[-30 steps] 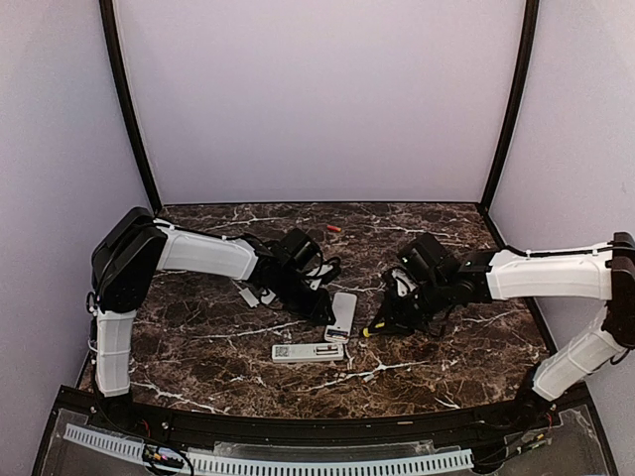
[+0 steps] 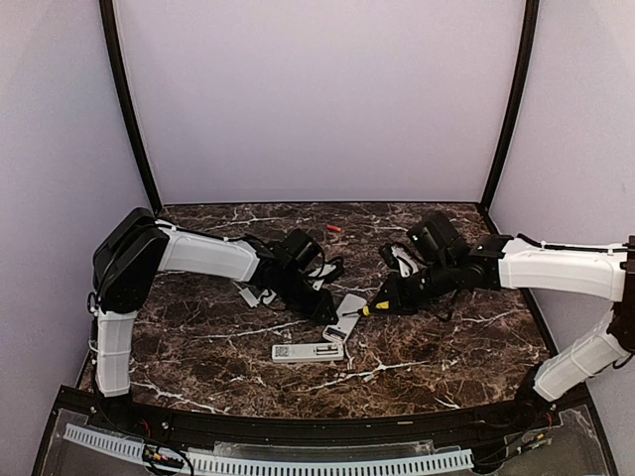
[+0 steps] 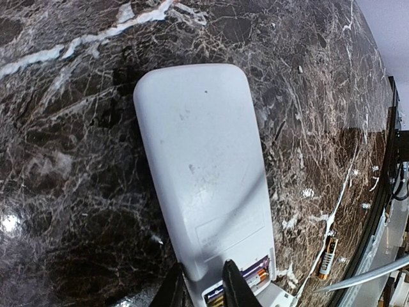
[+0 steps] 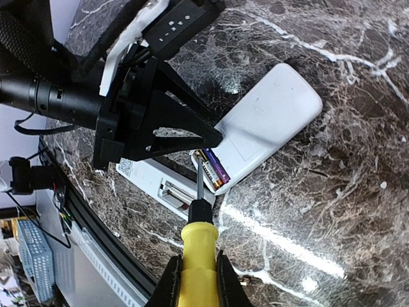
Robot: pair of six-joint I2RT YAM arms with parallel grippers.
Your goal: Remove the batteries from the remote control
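Observation:
A white remote control (image 2: pixel 346 315) lies back up in mid-table, its battery bay open at the near end. Batteries (image 4: pixel 208 174) sit inside the bay, one of them purple. My left gripper is shut on the remote's edge at the bay end, one finger outside the side and the other over the bay. The right gripper is shut on the yellow handle of a screwdriver (image 4: pixel 199 246). Its thin metal tip points over the bay's batteries in the right wrist view; whether it touches them I cannot tell.
A second white remote (image 2: pixel 298 353) lies in front, close to the first one's near end. One loose battery (image 3: pixel 328 259) rests near the table's front edge. A small red object (image 2: pixel 333 228) lies at the back. Free room is on the right.
The remote has turned slightly, its far end swinging right. My left arm is nearly still.

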